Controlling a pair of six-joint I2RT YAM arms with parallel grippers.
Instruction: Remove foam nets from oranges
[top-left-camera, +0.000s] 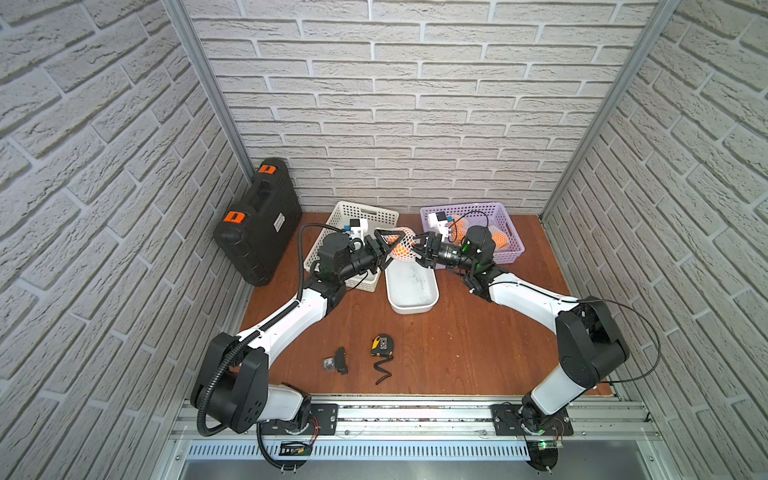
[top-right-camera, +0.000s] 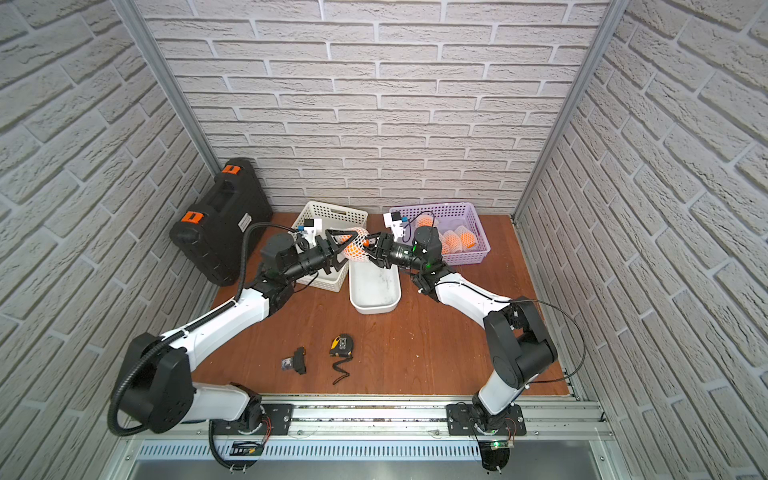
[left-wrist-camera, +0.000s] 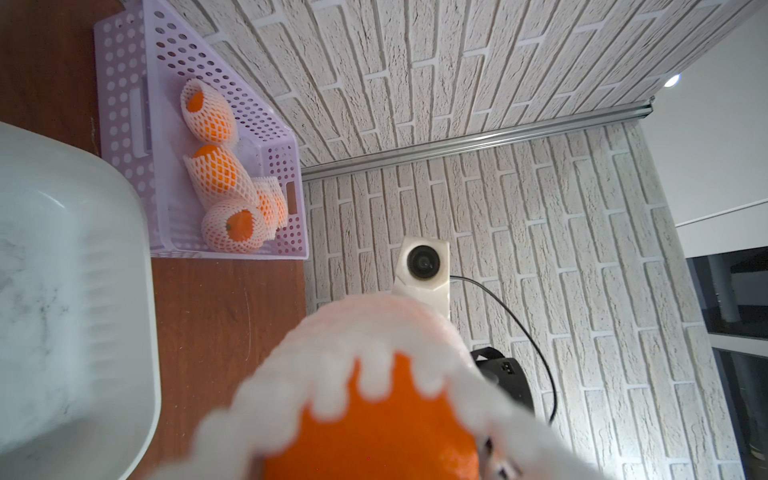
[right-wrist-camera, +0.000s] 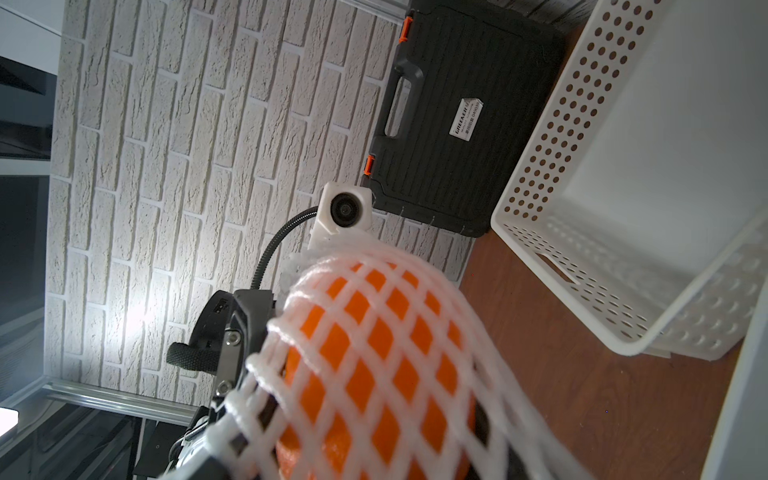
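Note:
An orange in a white foam net (top-left-camera: 400, 243) is held up between my left gripper (top-left-camera: 385, 246) and my right gripper (top-left-camera: 425, 246), above the white tray (top-left-camera: 412, 305). In the left wrist view bare orange peel (left-wrist-camera: 368, 432) shows at the net's scalloped opening. In the right wrist view the mesh (right-wrist-camera: 376, 336) covers the fruit and stretches toward the camera. The fingers are mostly hidden by the fruit and net, so how far each gripper is closed is unclear. The purple basket (left-wrist-camera: 120, 104) holds several netted oranges.
A white basket (right-wrist-camera: 608, 160) stands behind my left arm, beside a black case (top-left-camera: 256, 224). A tape measure (top-left-camera: 382, 345) and a small dark object (top-left-camera: 341, 360) lie on the front of the table. The front right of the table is clear.

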